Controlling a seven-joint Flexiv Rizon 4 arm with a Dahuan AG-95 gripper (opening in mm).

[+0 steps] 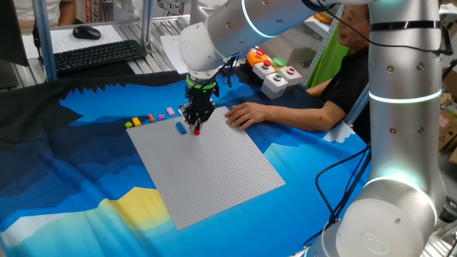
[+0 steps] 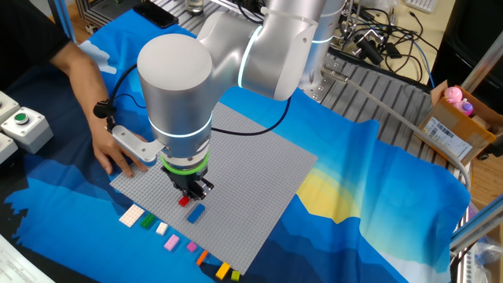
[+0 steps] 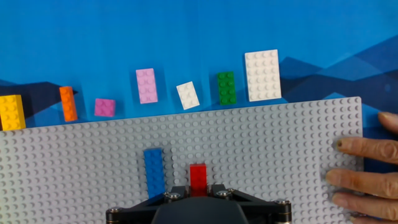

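Note:
A red brick sits at the grey studded baseplate in the wrist view, with the black fingers of my gripper close against both its sides. The gripper looks shut on it; its near end is hidden by the gripper body. Whether the brick is pressed onto the studs or just above them I cannot tell. Left of it, a long blue brick lies on the plate, apart from the red one. In exterior view 2 my gripper points down over the plate near its brick-side edge.
Beyond the plate's edge lie loose bricks: yellow, orange, magenta, pink, small white, green and large white. A person's hand rests on the plate's right corner. Most of the plate is bare.

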